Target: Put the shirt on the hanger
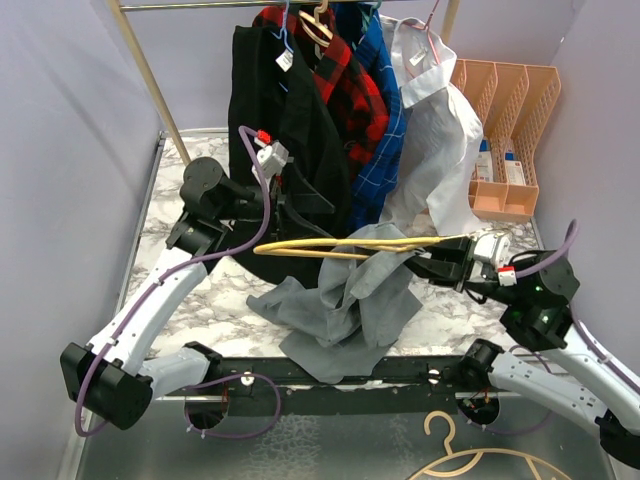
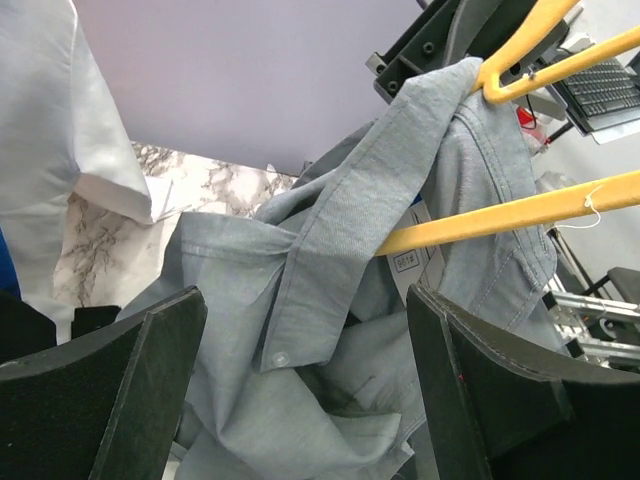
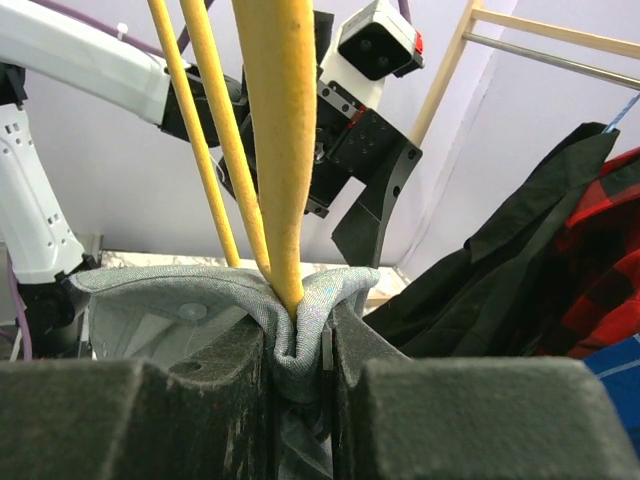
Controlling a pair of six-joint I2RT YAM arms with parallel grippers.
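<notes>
The grey shirt (image 1: 350,310) hangs from my right gripper (image 1: 420,262) and drapes over the marble table. In the right wrist view that gripper is shut on the shirt's bunched collar and the yellow hanger (image 3: 280,150), whose bars rise from the fold. The hanger (image 1: 300,247) reaches left toward my left gripper (image 1: 305,205), which stands part open above the shirt with nothing between its fingers. In the left wrist view a hanger bar (image 2: 510,210) passes under a fold of the shirt (image 2: 330,280).
A rail (image 1: 200,5) holds black, red plaid, blue and white garments (image 1: 430,130) at the back. An orange organiser (image 1: 528,150) stands back right. A spare wooden hanger (image 1: 450,455) lies at the front edge. Bare marble (image 1: 190,315) shows at the left.
</notes>
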